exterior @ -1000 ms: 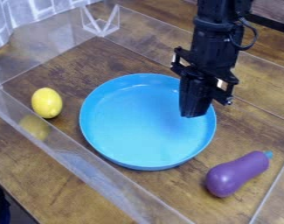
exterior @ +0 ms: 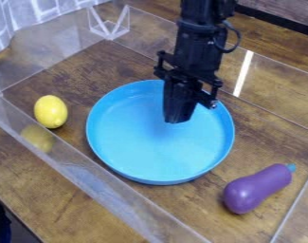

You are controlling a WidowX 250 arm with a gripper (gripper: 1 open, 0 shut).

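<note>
A black robot arm reaches down from the top centre, and its gripper [exterior: 182,112] hangs over the upper middle of a round blue plate [exterior: 150,152], shut, with nothing visible between its fingers. A yellow lemon-like object [exterior: 51,111] lies left of the plate. A purple eggplant-like object [exterior: 258,188] lies at the lower right, beside the plate.
The wooden table [exterior: 86,62] is bare at the upper left and at the right. Clear transparent walls run along the left side and lower left, near the lemon and plate.
The gripper has moved left over the plate. The plate, lemon and eggplant look unmoved.
</note>
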